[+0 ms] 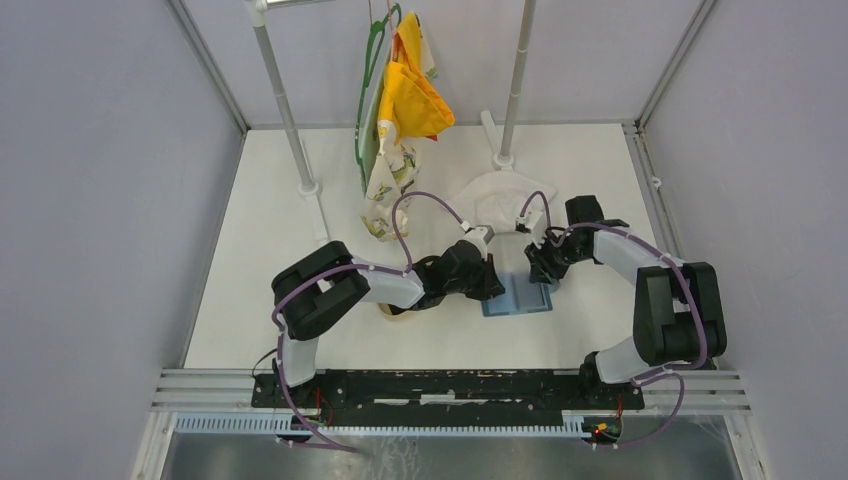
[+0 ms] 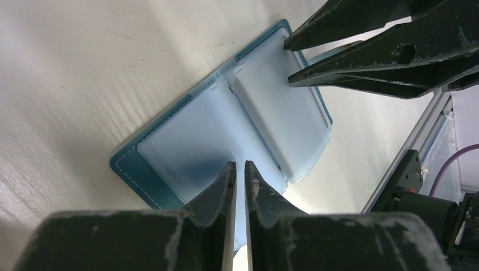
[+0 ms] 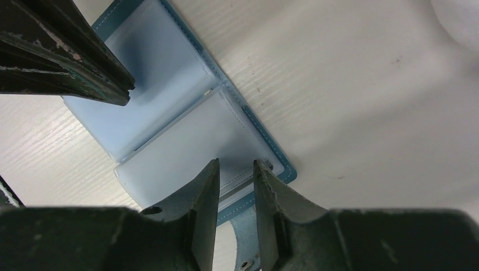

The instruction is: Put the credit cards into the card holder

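The blue card holder (image 1: 516, 306) lies open flat on the table, with pale translucent sleeves in both halves (image 2: 203, 135); whether cards are in them I cannot tell. My left gripper is over the left half, its tips close together. My right gripper is low over the other half, its fingertips near the sleeve's edge, a narrow gap between them; nothing clearly shows held. In the left wrist view the right gripper's fingers (image 2: 361, 62) reach onto that half from the upper right.
A hanging rack with a yellow bag (image 1: 412, 95) and patterned cloths stands at the back. A white cloth-like item (image 1: 495, 190) lies behind the holder. A tan object (image 1: 394, 312) is partly under my left arm. The front left table is clear.
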